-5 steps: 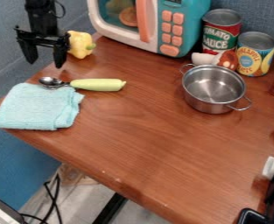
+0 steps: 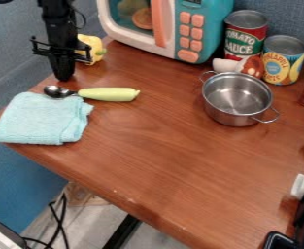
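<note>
The black gripper (image 2: 61, 64) hangs at the upper left of the table, just left of a yellow pepper-like object (image 2: 88, 52), which is partly behind it; whether its fingers are open or shut is unclear. Below it a metal spoon (image 2: 57, 91) lies beside a pale corn cob (image 2: 110, 94), on or by a folded light-blue cloth (image 2: 40, 123).
A steel pot (image 2: 235, 103) stands at the right, with a tomato can (image 2: 244, 39), another can (image 2: 283, 63) and small items behind it. A toy microwave (image 2: 154, 21) is at the back. The table's front middle (image 2: 181, 175) is clear.
The gripper has shifted slightly and turned, its fingers now appearing closer together in this view. The objects on the table look unmoved.
</note>
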